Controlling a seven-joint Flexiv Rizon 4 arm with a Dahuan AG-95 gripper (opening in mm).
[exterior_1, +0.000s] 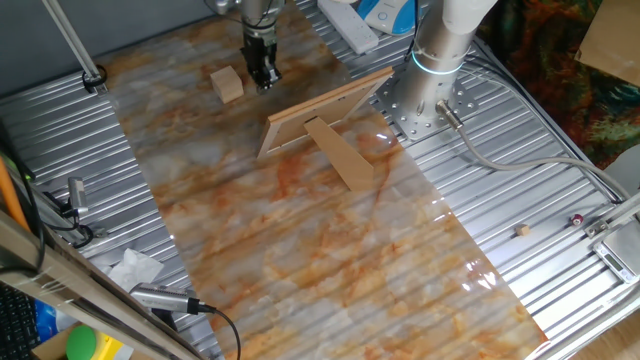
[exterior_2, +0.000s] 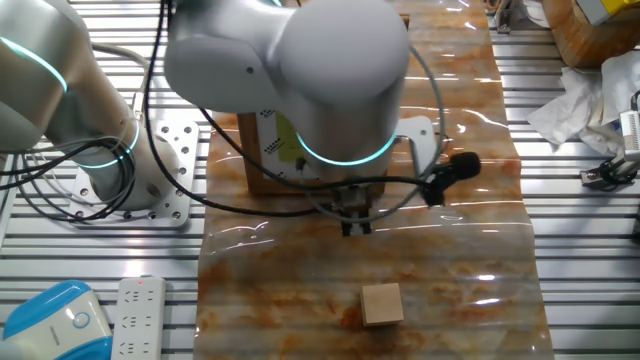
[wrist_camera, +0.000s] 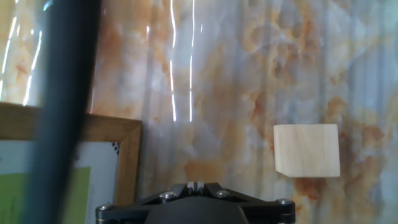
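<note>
A pale wooden block (wrist_camera: 308, 150) lies on the marbled sheet, to the right of my gripper in the wrist view. The same block (exterior_1: 227, 85) is just left of the gripper (exterior_1: 265, 82) in exterior view 1, with a gap between them. At the wrist view's bottom edge, the gripper has its fingertips together and nothing visible between them. A wooden picture frame (exterior_1: 325, 113) stands tilted on its back leg, close to the gripper. Its front (exterior_2: 262, 150) is partly covered by the arm in exterior view 2.
Near the arm's base lie a white power strip (exterior_2: 138, 318) and a blue-and-white device (exterior_2: 62, 322). Black cables (exterior_2: 300, 212) loop along the arm. Most of the marbled sheet (exterior_1: 330, 270) behind the picture frame is bare.
</note>
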